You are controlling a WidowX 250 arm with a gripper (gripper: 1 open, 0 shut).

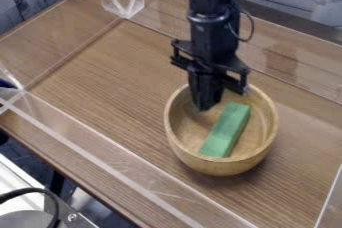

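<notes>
My black robot arm [203,32] reaches down from the top centre, and its gripper [206,100] hangs at the back left rim of a round tan wooden bowl [198,148], partly over its inside. The gripper looks shut, with nothing visible between its fingers, though its tips are small and dark. A green oblong block [225,129] lies in the right part of the bowl, to the right of and below the gripper.
The wooden table [94,92] is largely bare left of the bowl and at the right. A clear plastic edge shows at the top left. A dark coiled object [27,197] sits beyond the table at the bottom left.
</notes>
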